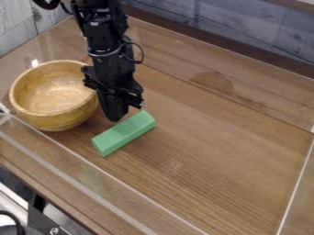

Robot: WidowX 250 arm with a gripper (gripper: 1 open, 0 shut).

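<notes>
My black gripper (pixel 116 108) hangs low between a tan bowl (pixel 39 96) and a green rectangular block (pixel 123 133) on the wooden table. Its fingertips are just behind the block's far end, beside the bowl's right rim. The gripper looks shut, and I see nothing held between its fingers.
The bare wood of the table (pixel 221 156) is clear across the right side and behind the arm. The table's left edge runs near the bowl, with dark floor and cables at the lower left.
</notes>
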